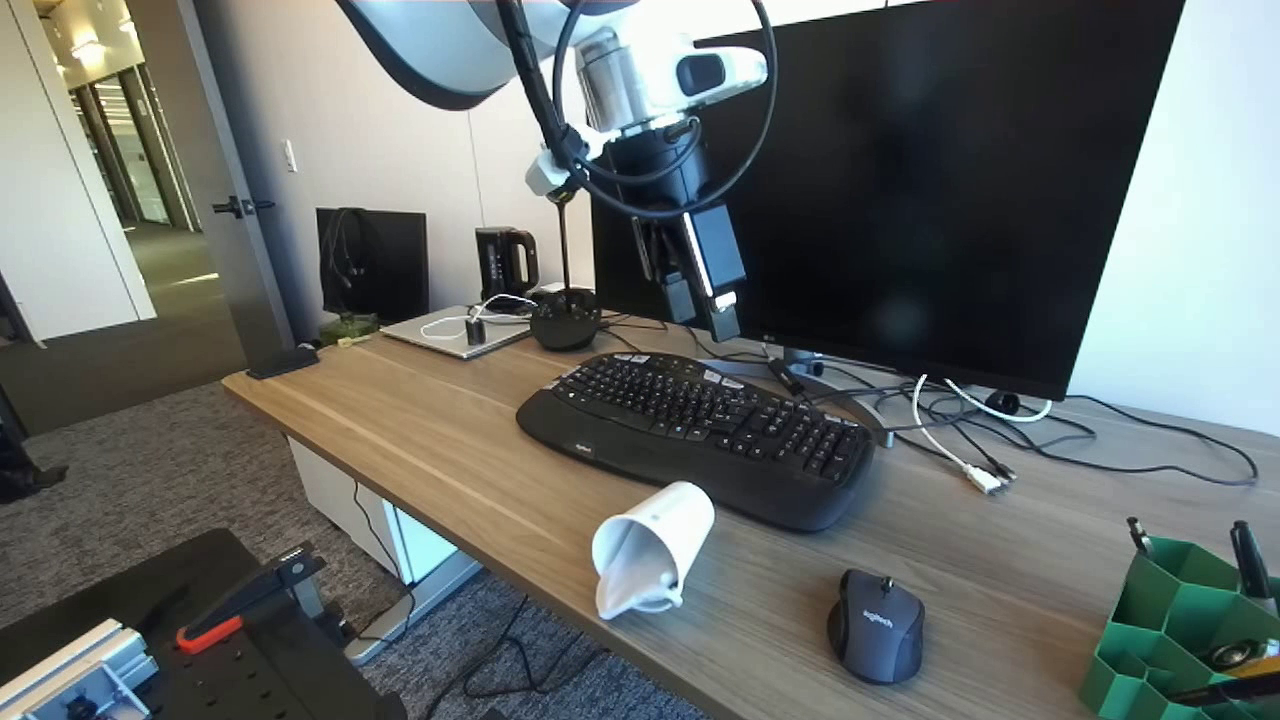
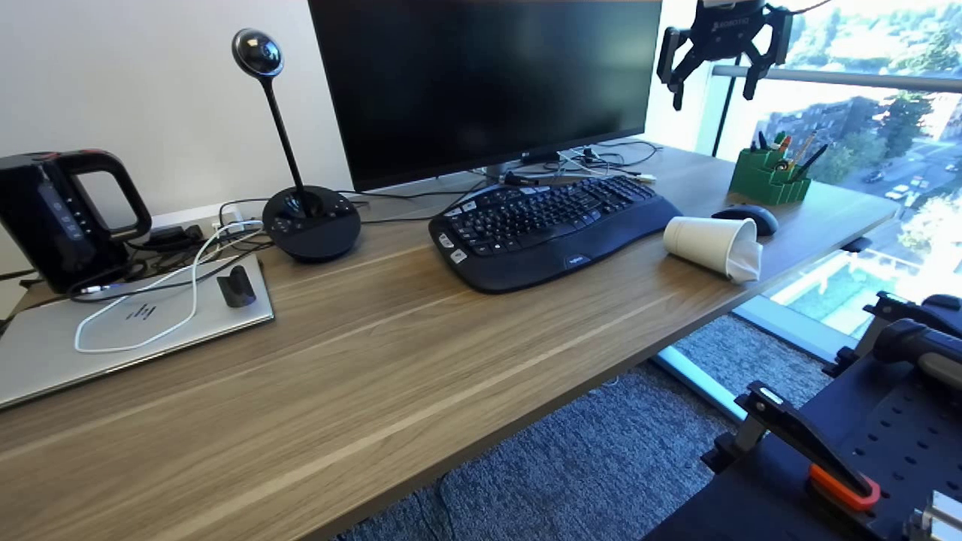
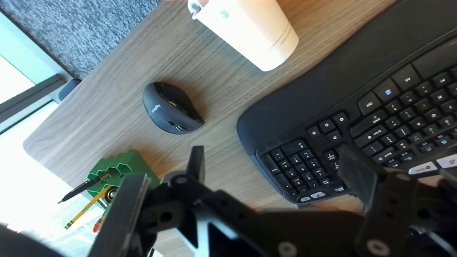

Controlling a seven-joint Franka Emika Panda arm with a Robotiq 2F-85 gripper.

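A white cup lies on its side on the desk, its mouth toward the front edge. Something white and crumpled pokes out of that mouth. In the wrist view the cup is at the top, cut off by the frame. My gripper hangs open in the air above the far side of the keyboard, well away from the cup. Nothing is between its fingers, and in the second exterior view the gripper shows widely spread.
The black keyboard lies behind the cup, before the monitor. A mouse and a green pen holder stand to the cup's right. Cables run under the monitor. The desk's left part is mostly bare.
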